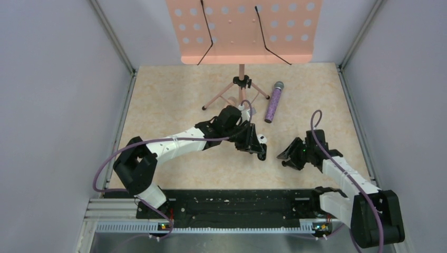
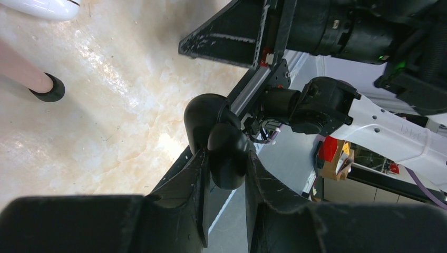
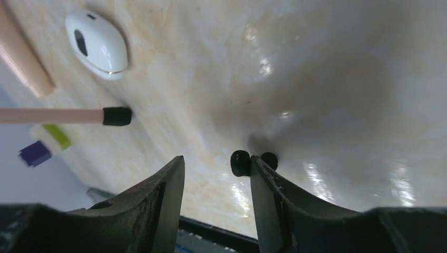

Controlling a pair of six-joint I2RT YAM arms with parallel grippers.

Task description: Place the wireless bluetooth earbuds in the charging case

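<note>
My left gripper (image 1: 254,148) has the black charging case (image 2: 226,153) between its fingers, held above the table, its lid part visible behind. In the right wrist view two small black pieces cling to the right finger of my right gripper (image 1: 287,161), which is open; the finger partly covers them. A white rounded object with a dark oval (image 3: 96,45) lies farther away on the table.
A pink tripod stand (image 1: 221,94) stands at the back with a purple microphone (image 1: 274,103) beside it. The table (image 1: 168,100) is bare at the left and back right; its front edge lies near both arms.
</note>
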